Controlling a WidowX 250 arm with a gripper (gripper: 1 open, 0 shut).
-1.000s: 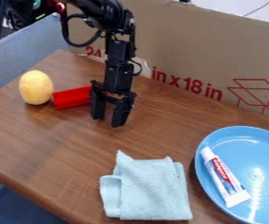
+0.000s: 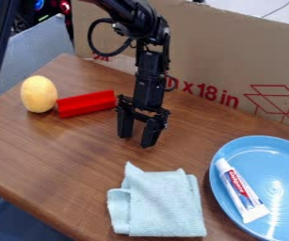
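My black gripper (image 2: 139,126) is low over the wooden table, at the right end of a red block (image 2: 87,102). Its fingers point down and look parted, and I see nothing clearly held between them. A yellow potato-like object (image 2: 39,94) sits left of the red block. A folded light blue cloth (image 2: 157,205) lies at the front. A blue plate (image 2: 280,179) at the right holds a white toothpaste tube (image 2: 240,189).
A cardboard box (image 2: 234,75) stands along the back of the table (image 2: 46,169). The middle of the table, between cloth and gripper, is bare, as is the front left.
My gripper has moved slightly to the right, away from the red block, whose right part now shows more. The other objects have stayed in place.
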